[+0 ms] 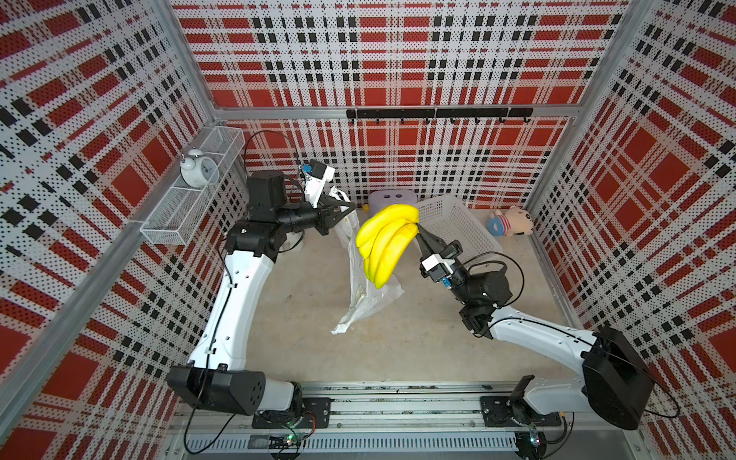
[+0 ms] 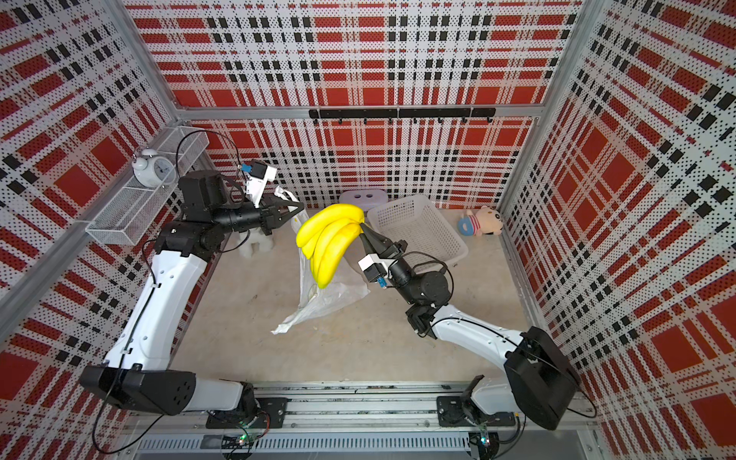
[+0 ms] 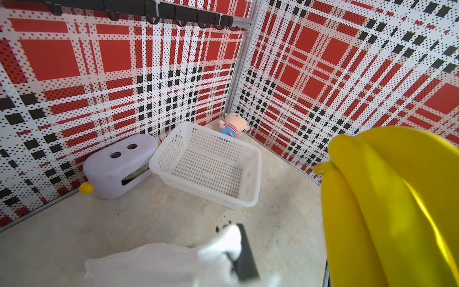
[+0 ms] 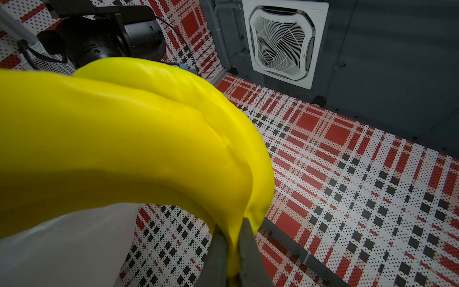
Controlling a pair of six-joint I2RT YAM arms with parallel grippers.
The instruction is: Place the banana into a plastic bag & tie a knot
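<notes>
A yellow banana bunch point(image 1: 387, 241) hangs in the air by its stem end, with my right gripper shut on it. Beside and behind the bunch, the white plastic bag point(image 2: 318, 299) dangles from my left gripper point(image 2: 300, 207). That gripper is shut on the bag's upper edge, the film bunched white around a dark finger point(image 3: 246, 253) in the left wrist view. From the top views the bananas overlap the bag and hide part of it; they appear outside it, in front of the film. Whether the bag's mouth is open cannot be seen.
At the back stand a white basket point(image 3: 205, 193), empty, and a lilac toaster-like box point(image 3: 117, 167). A small doll point(image 1: 512, 222) lies in the back right corner. The wire shelf point(image 1: 165, 222) is on the left wall. The table's front point(image 1: 429, 356) is clear.
</notes>
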